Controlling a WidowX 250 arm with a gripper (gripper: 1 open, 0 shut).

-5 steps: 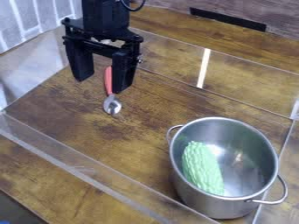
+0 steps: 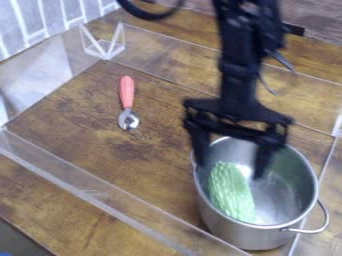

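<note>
My black gripper (image 2: 238,140) is blurred in motion, hanging over the back of the steel pot (image 2: 298,203) at the right; whether anything is between its fingers is hard to make out. Inside the pot lies a pale green bumpy vegetable-like object (image 2: 230,195). A red-handled utensil (image 2: 127,100) with a metal head lies on the wooden surface at the upper left.
Clear low walls (image 2: 80,178) border the wooden work surface (image 2: 107,150). The middle and left of the surface are free apart from the utensil.
My gripper has swept from above the red-handled utensil on the left to over the pot on the right, uncovering the utensil. The pot and its contents look unchanged.
</note>
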